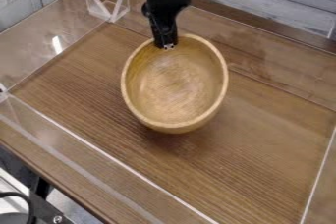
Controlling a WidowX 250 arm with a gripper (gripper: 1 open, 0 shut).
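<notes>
A large round tan bowl (175, 85) is in the middle of the wooden table (262, 159). The black gripper (165, 43) comes down from the top centre and reaches the bowl's far rim. Whether its fingers are shut on the rim cannot be told; the fingertips are small and dark.
Clear plastic pieces (108, 2) stand at the back left. A white wall runs along the back, and clear edging borders the left side. The table is bare to the right and in front of the bowl. A black cable lies at the bottom left corner.
</notes>
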